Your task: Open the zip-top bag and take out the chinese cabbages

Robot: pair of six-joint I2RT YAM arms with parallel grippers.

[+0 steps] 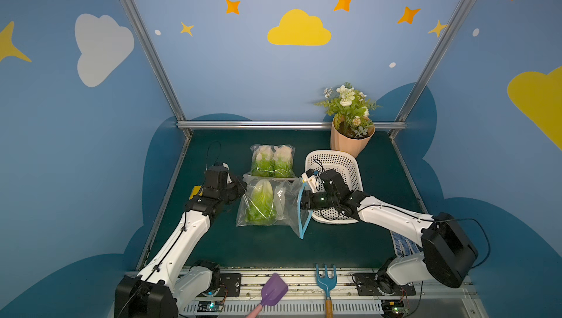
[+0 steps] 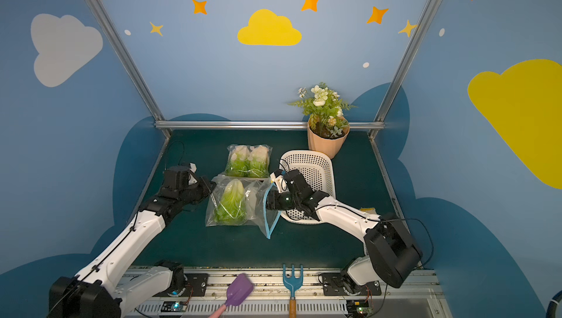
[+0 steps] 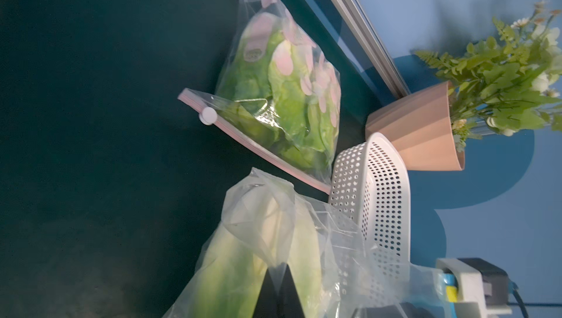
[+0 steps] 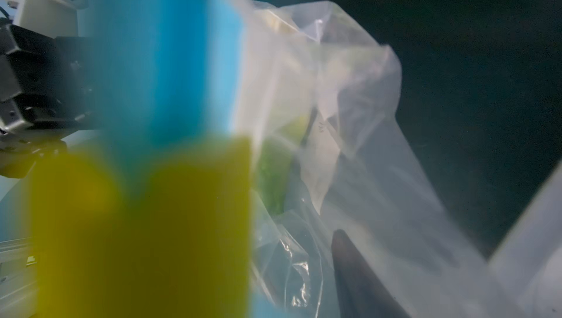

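Note:
A clear zip bag with a chinese cabbage (image 1: 261, 204) lies mid-table, its blue-edged end (image 2: 268, 224) raised toward the right. My left gripper is shut at the bag's left side, with bag plastic around its fingertips. My right gripper (image 1: 304, 198) is at the blue-edged end; in the right wrist view blue and yellow fill the near view, blurred, and I cannot make out how its fingers stand. A second bag (image 3: 275, 95) with cabbages and a pink zip lies behind.
A white perforated basket (image 1: 351, 166) stands to the right, under my right arm. A potted plant (image 1: 351, 139) stands behind it. A purple spatula (image 1: 272, 288) and a blue fork (image 1: 326, 283) lie at the front edge.

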